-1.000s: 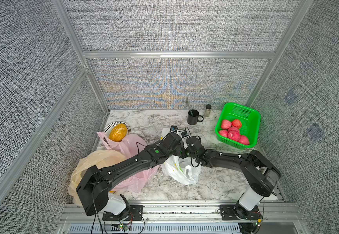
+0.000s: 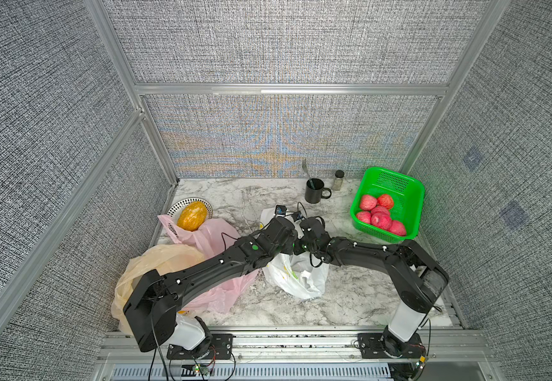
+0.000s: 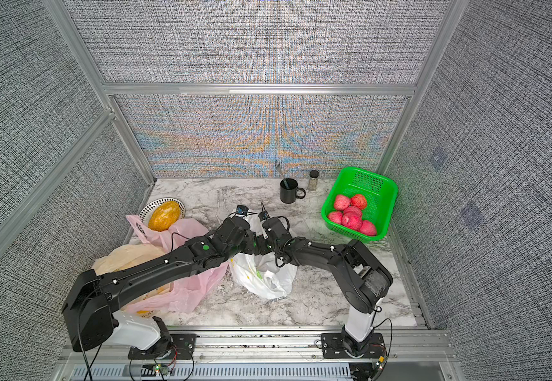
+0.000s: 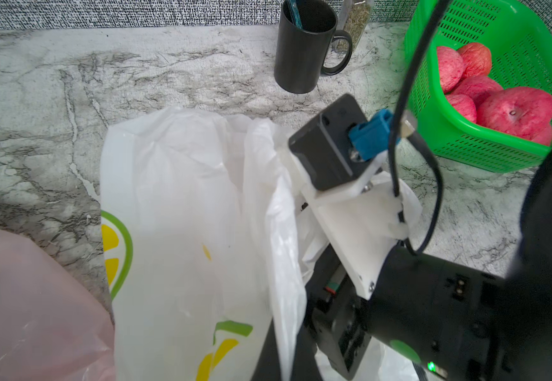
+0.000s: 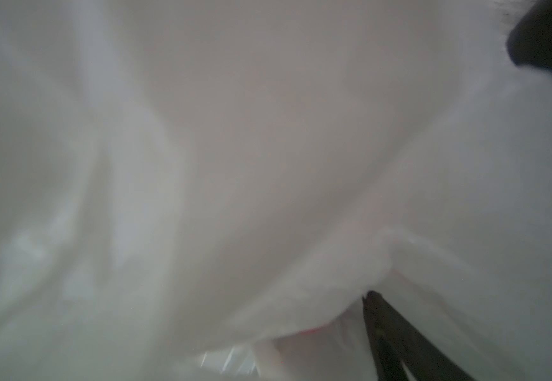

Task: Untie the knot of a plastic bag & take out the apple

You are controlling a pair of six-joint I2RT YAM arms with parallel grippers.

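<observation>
The white plastic bag point(image 4: 180, 228) stands on the marble table between my arms, a fold of its edge raised. My left gripper is shut on that thin fold, its dark fingers on both sides. My right gripper point(image 2: 297, 247) reaches into the bag from the right. White film fills most of the right wrist view, where one dark finger point(image 5: 387, 336) shows; its opposite finger is hidden, so its opening cannot be judged. A small red sliver of what looks like an apple point(image 5: 312, 330) shows beside it, mostly covered by film.
A green basket point(image 2: 420, 212) with several red apples point(image 2: 380, 220) stands at the right. Behind the bag are a black mug point(image 2: 314, 191) and a small jar point(image 2: 338, 182). Pink point(image 2: 222, 295) and beige bags point(image 2: 155, 266) lie left, near a plate with yellow fruit point(image 2: 192, 216).
My right arm has moved slightly left. My left arm has hardly moved.
</observation>
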